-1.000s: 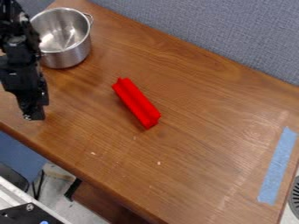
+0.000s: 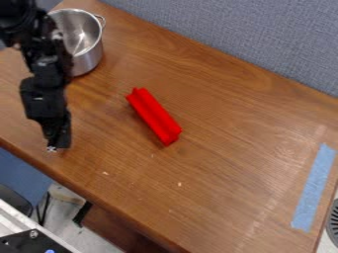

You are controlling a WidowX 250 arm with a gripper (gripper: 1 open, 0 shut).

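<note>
My black gripper point(image 2: 55, 140) hangs low over the left part of the wooden table, near its front edge, and looks shut with nothing visible between its fingers. A red bar-shaped object point(image 2: 154, 116) lies on the table to the right of the gripper, apart from it. Behind the gripper, at the back left, stands a steel pot point(image 2: 82, 40), partly hidden by the arm.
A blue tape strip point(image 2: 311, 186) lies along the table's right side. A grey padded wall point(image 2: 251, 30) borders the back. The middle and right of the table are clear except for the red object and the blue tape strip. The front-left edge drops to the floor close beside my gripper.
My gripper has moved right and slightly toward the front edge over the last second. The pot and the red object have not moved.
</note>
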